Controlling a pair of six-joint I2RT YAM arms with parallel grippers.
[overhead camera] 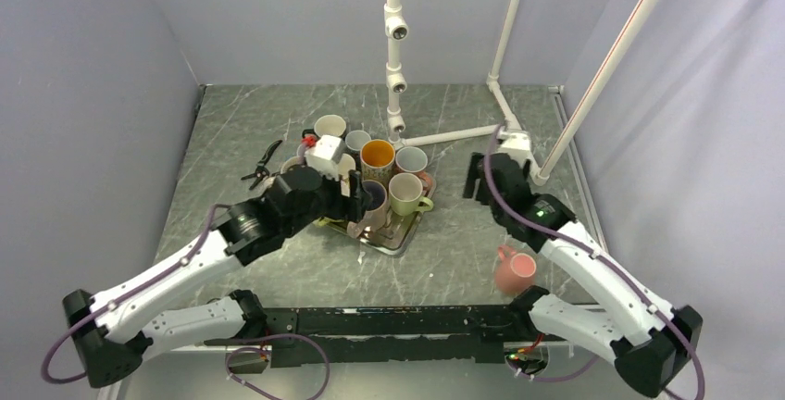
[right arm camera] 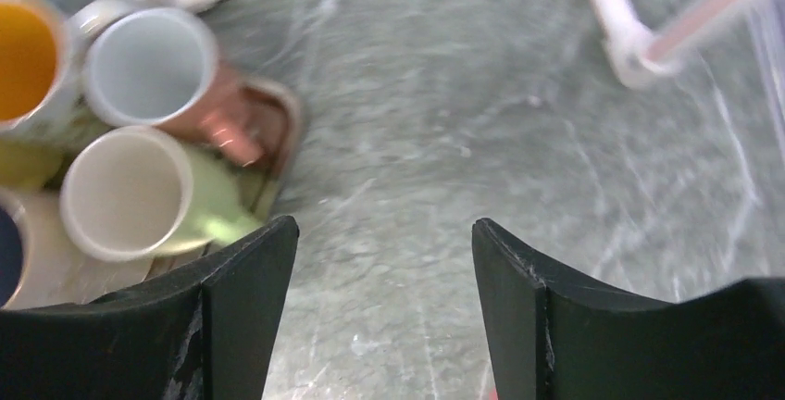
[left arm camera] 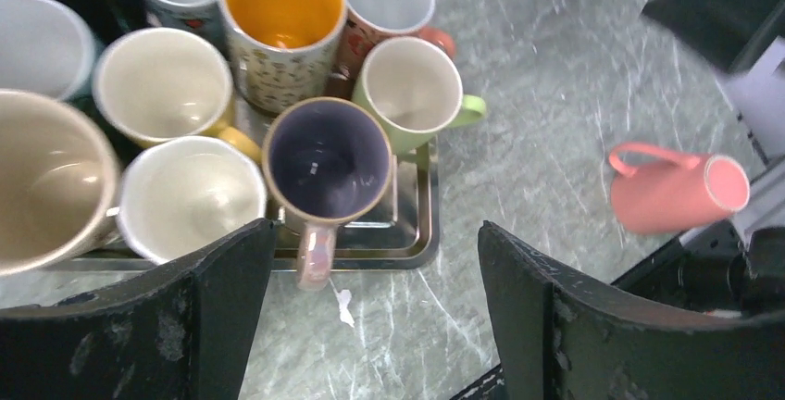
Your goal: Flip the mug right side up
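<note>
A pink mug (overhead camera: 515,272) (left arm camera: 678,194) stands on the bare worktop at the right front; it is upside down with its handle towards the back. The tray (overhead camera: 389,244) (left arm camera: 421,233) is packed with mugs, among them a dark-blue-lined mug (left arm camera: 327,164) and a green mug (overhead camera: 405,194) (right arm camera: 157,192). My left gripper (overhead camera: 352,198) hangs over the tray's front, fingers apart with nothing seen between them. My right gripper (overhead camera: 477,178) is open above bare worktop right of the tray, blurred in the top view.
White pipes (overhead camera: 454,136) with camera fittings stand at the back and right. Dark pliers (overhead camera: 261,164) lie left of the tray. The worktop in front and right of the tray is mostly clear.
</note>
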